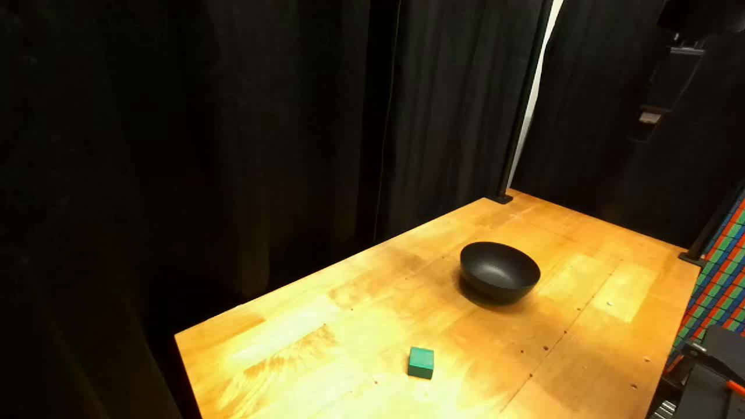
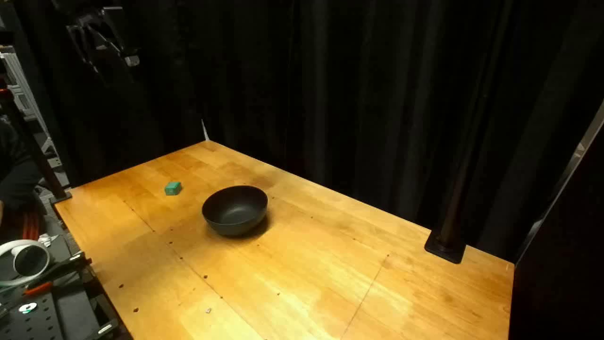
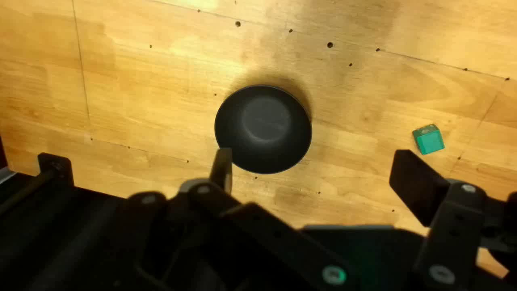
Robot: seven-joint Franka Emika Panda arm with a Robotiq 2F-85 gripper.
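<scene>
A small green block [image 1: 420, 362] rests on the wooden table, apart from a round black bowl [image 1: 500, 273]. The inside of the bowl [image 3: 264, 128] looks empty in the wrist view, where the green block [image 3: 429, 140] lies off to its right. My gripper is open, its fingers spread wide with nothing between them, high above the table. In exterior view 2 the gripper [image 2: 107, 59] hangs at the upper left, dark against the curtain; the bowl [image 2: 235, 209] and block [image 2: 173, 188] are well below it.
Most of the table [image 2: 339, 266] is bare. Black posts with a base plate [image 2: 445, 246] stand at its edges, and dark curtains [image 1: 293, 125] hang behind. A cart [image 2: 51, 306] with tools and a white tape roll stands beside the table.
</scene>
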